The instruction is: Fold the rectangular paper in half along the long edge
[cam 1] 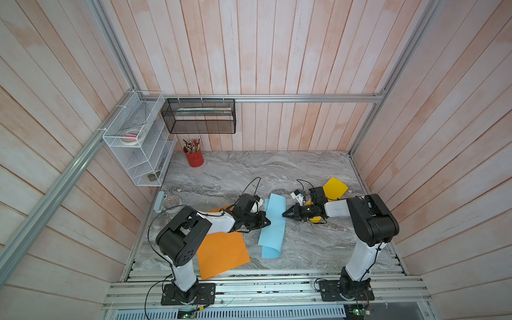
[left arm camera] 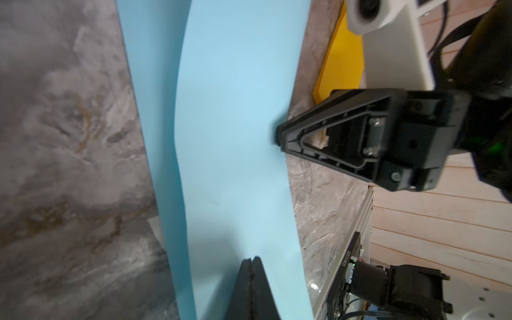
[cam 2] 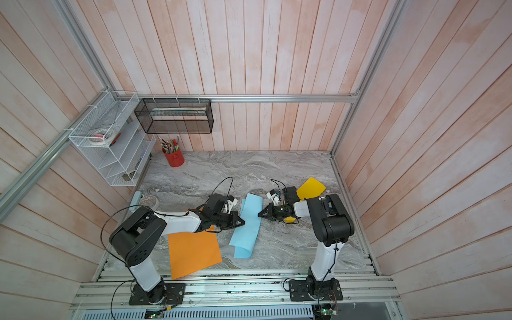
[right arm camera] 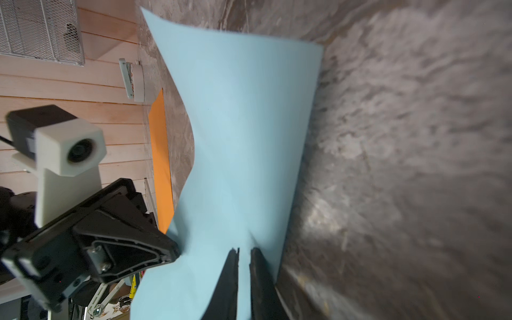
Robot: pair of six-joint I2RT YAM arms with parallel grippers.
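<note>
The light blue paper (cam 1: 273, 234) lies lengthwise between my grippers, its top layer folded over and curving, with a strip of lower layer (left arm camera: 154, 133) showing along its left side. My left gripper is shut, its fingertips down on the paper near the left side, nothing visible between them. My right gripper is at the paper's right folded edge, fingers slightly apart over the blue sheet; in the left wrist view its tip presses at that edge.
Orange sheets (cam 1: 221, 256) lie under and beside my left arm; yellow sheets (cam 1: 333, 186) lie behind my right gripper. A red pen cup (cam 1: 194, 158), wire shelves and a mesh basket are at the back left. The back middle of the table is clear.
</note>
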